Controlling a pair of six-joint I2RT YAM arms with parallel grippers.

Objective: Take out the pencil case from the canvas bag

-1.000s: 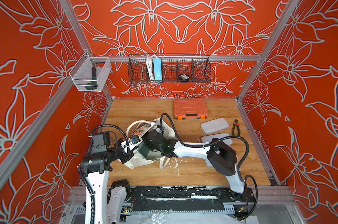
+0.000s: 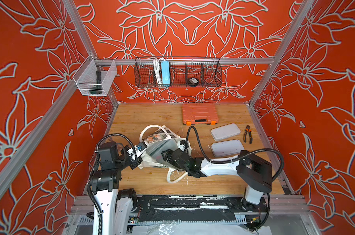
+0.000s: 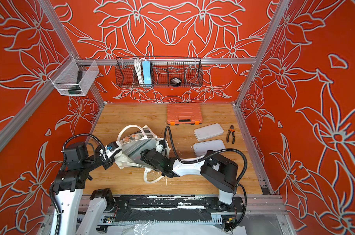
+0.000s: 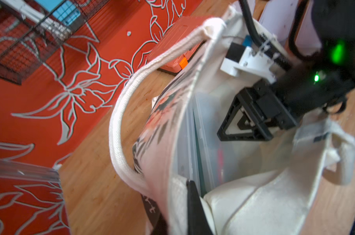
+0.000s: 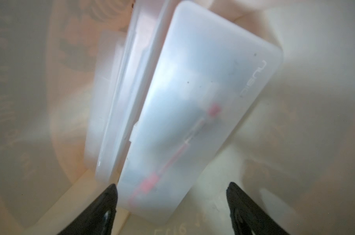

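Note:
The white floral canvas bag [image 4: 157, 129] lies open on the table. Inside it, the right wrist view shows a translucent pencil case [image 5: 193, 109] with something pink within, beside more translucent plastic cases [image 5: 122, 94]. My left gripper is shut at the bag's near rim, the white canvas edge at its fingers. My right gripper stands open over the pencil case, inside the bag's mouth, its fingertips apart with nothing held.
An orange toolbox [image 2: 200, 111] lies behind the bag. Two white trays [image 2: 225, 131] and pliers [image 2: 247, 134] lie to the right. A wire basket [image 2: 200, 72] hangs on the back wall.
Over the last second both arms and the bag have shifted to the right in the top left view; the right arm's elbow has moved furthest.

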